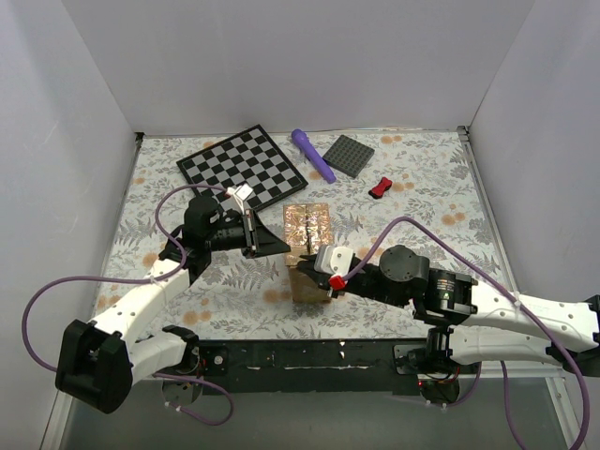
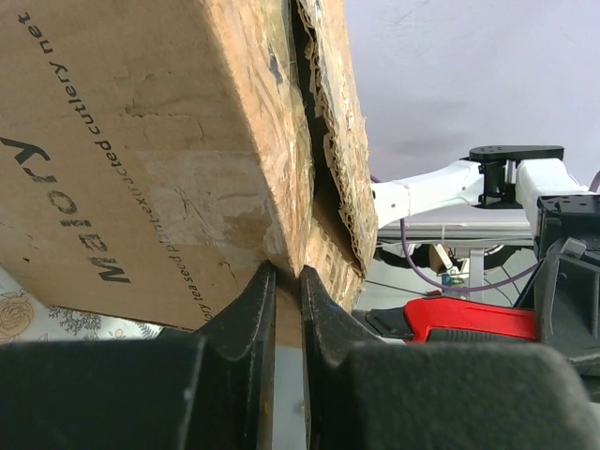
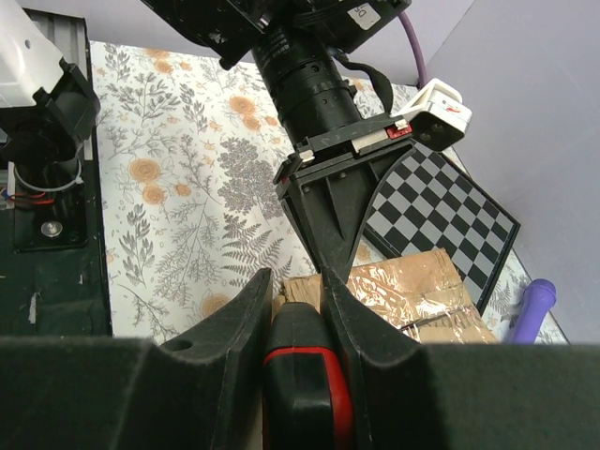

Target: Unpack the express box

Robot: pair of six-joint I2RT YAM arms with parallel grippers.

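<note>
The brown cardboard express box (image 1: pixel 309 225) stands in the middle of the table, shiny tape over its top. In the left wrist view, the box (image 2: pixel 112 159) shows printed text and an open slit beside a raised strip of cardboard (image 2: pixel 345 122). My left gripper is shut on the box's edge. From the right, my right gripper is shut on a black-and-red cutter (image 3: pixel 302 375) at the near part of the top. The cutter's red handle (image 1: pixel 337 281) also shows in the top view; its blade is hidden.
A checkered board (image 1: pixel 246 167), a purple microphone-shaped object (image 1: pixel 312 156) and a dark grey square pad (image 1: pixel 348 156) lie behind the box. Farther right is a small red-and-black object (image 1: pixel 381 187). The table's right side is mostly clear.
</note>
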